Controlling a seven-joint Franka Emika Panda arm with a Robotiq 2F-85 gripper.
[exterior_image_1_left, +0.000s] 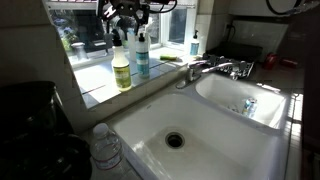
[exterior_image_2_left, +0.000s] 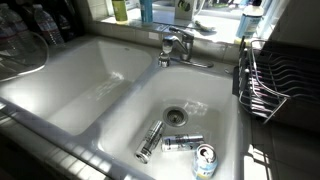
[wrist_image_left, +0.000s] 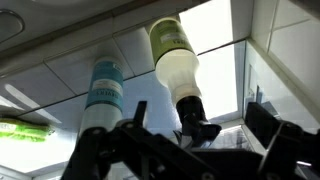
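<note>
A yellow-green bottle (exterior_image_1_left: 121, 72) with a dark pump top stands upright on the tiled windowsill; in the wrist view the same bottle (wrist_image_left: 172, 45) points its pump head toward my fingers. Beside it is a blue-and-white pump bottle (exterior_image_1_left: 142, 58), whose label (wrist_image_left: 106, 85) shows left of my fingers. My gripper (exterior_image_1_left: 122, 14) hangs over these two bottles. From the wrist, the gripper is open, its fingers apart on either side of the dark pump head. Whether a finger touches the pump cannot be told.
Below the sill lies a double sink (exterior_image_1_left: 190, 145). Several cans (exterior_image_2_left: 205, 160) lie in one basin. A faucet (exterior_image_2_left: 178, 45), a dish rack (exterior_image_2_left: 275, 85), another pump bottle (exterior_image_1_left: 195, 44) and a clear plastic bottle (exterior_image_1_left: 105, 147) stand around it. The other basin looks empty.
</note>
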